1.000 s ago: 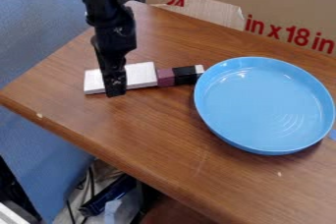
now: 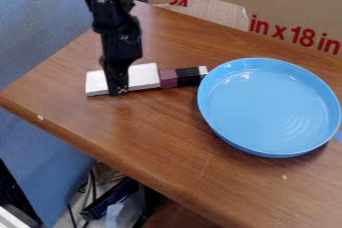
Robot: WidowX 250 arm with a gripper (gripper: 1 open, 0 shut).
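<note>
My black gripper [image 2: 116,82] reaches down from the top left to a white block [image 2: 142,78] lying on the wooden table; its fingertips overlap the block's left part, and whether they are open or shut on it is unclear. A maroon and black piece [image 2: 178,77] with a small white end lies in line with the block on its right. A light blue plate [image 2: 267,107] sits to the right of these.
A cardboard box [image 2: 267,2] stands behind the table [image 2: 187,182]. The table's left edge drops to a blue surface and clutter below. The front of the tabletop is clear.
My gripper has shifted very slightly over the white block. The block, the dark piece and the plate look unmoved.
</note>
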